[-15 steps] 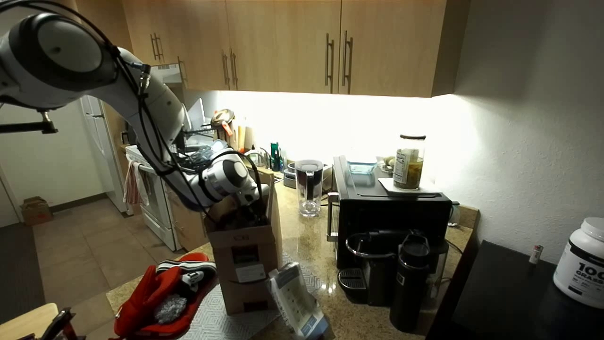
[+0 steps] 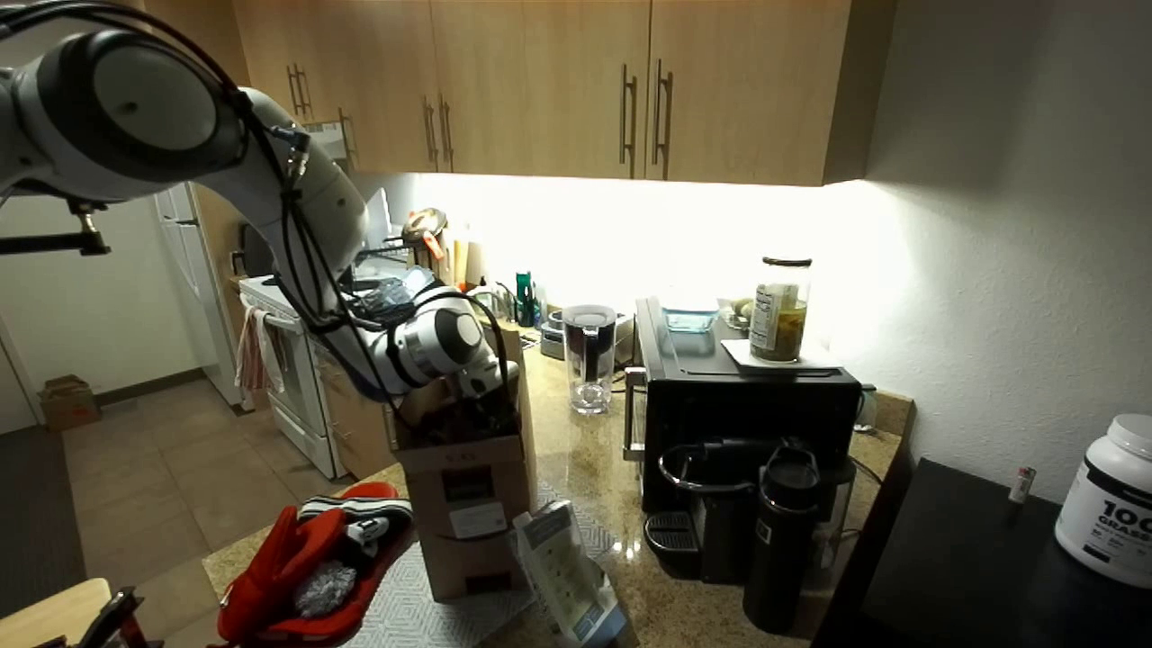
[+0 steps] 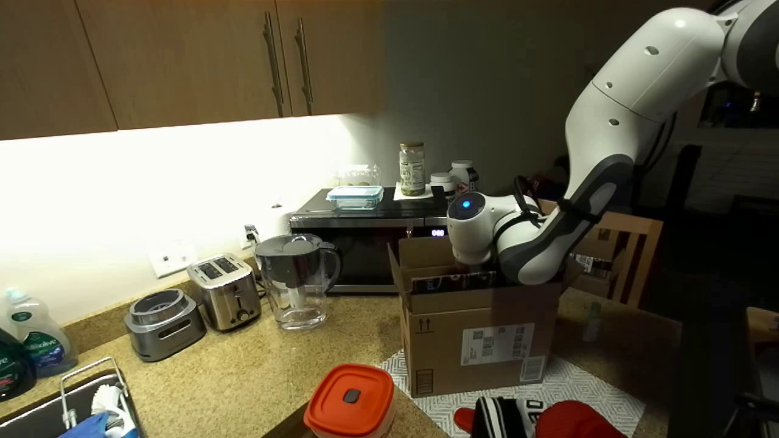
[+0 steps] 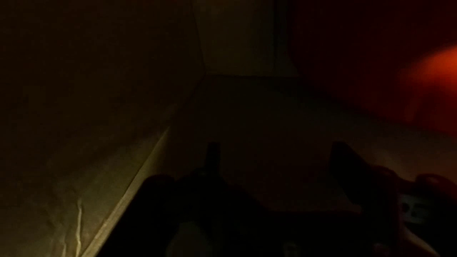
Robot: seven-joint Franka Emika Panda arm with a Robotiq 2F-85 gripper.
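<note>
An open cardboard box point(image 3: 445, 350) stands upright on the counter, and my arm reaches down into its top. The wrist view is very dark inside it. There my gripper shows as a black outline, its two fingers apart with only shadow visible between them. A red thing point(image 4: 364, 55) fills the upper right of that view, beyond the right finger and clear of both fingertips. One cardboard wall point(image 4: 64, 107) rises close on the left. From outside, the box walls hide the fingers.
A red bag point(image 2: 275, 572) lies beside the box, and a grey-white package point(image 2: 567, 572) leans near its front. A water pitcher point(image 3: 296, 281), a toaster point(image 3: 226, 292) and a red-lidded container point(image 3: 350, 401) share the counter. The microwave point(image 3: 350, 263) stands behind the box.
The arm has shifted slightly to the right and its wrist has lowered a little, still over the box. The box and the things around it look unmoved.
</note>
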